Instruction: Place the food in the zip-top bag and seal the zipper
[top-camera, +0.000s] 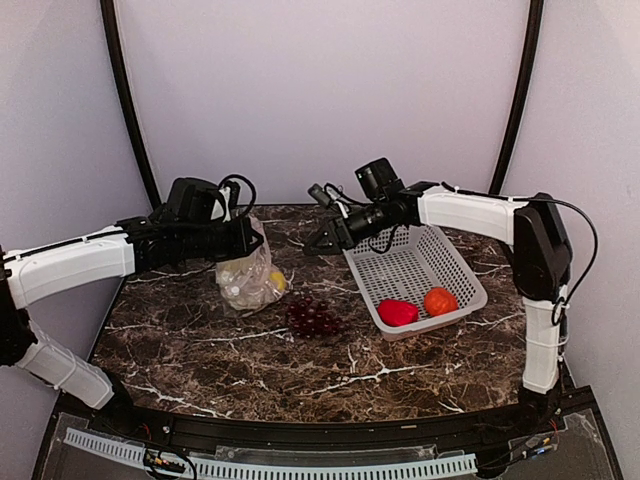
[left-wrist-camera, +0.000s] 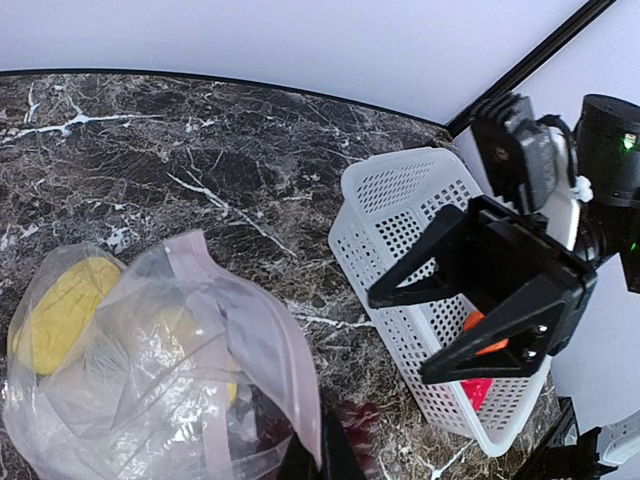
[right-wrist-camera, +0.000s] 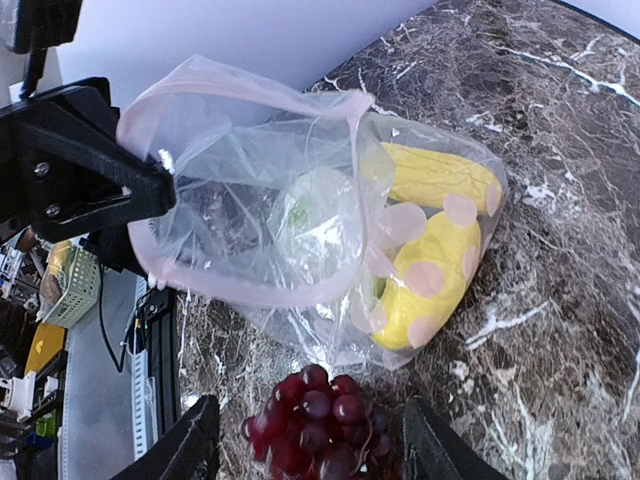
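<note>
The clear zip top bag (right-wrist-camera: 370, 215) hangs open-mouthed, its pink-edged rim pinched by my left gripper (top-camera: 252, 238), which is shut on it. Inside the bag are yellow food (right-wrist-camera: 430, 275) and something pale. A bunch of dark red grapes (top-camera: 312, 317) lies on the table outside the bag, just in front of it and to its right. My right gripper (top-camera: 328, 240) is open and empty, raised between bag and basket. In the right wrist view its fingers (right-wrist-camera: 200, 440) stand wide apart, with the grapes showing in the gap beyond and below.
A white perforated basket (top-camera: 470, 270) stands on the right, holding a red item (top-camera: 398, 312) and an orange-red round one (top-camera: 440, 301). The marble table (top-camera: 250, 375) is bare at the front.
</note>
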